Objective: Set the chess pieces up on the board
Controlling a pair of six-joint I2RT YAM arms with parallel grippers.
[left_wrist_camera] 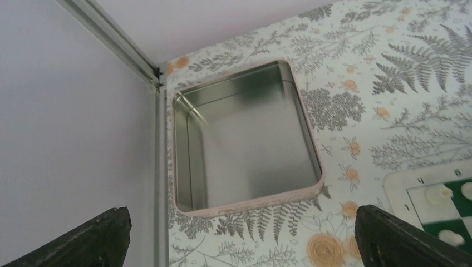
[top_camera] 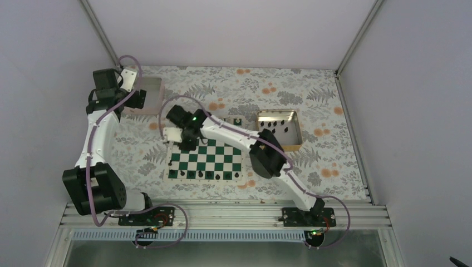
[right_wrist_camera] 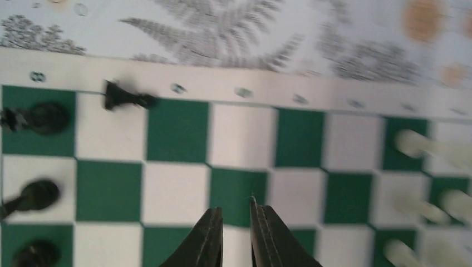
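Observation:
A small black piece lies on its side near the board's edge, in the right wrist view. Left of it black pieces stand upright, the row running along the near side of the board. My right gripper hovers over the middle squares, its fingers narrowly apart with nothing between them. Blurred white pieces occupy the other side. Far off at the left, my left gripper is wide open and empty above a pink-rimmed bin, which looks empty.
A gold-rimmed tray holding several black pieces is to the right of the board. The right arm crosses above the board and hides part of it. Patterned table lies clear around.

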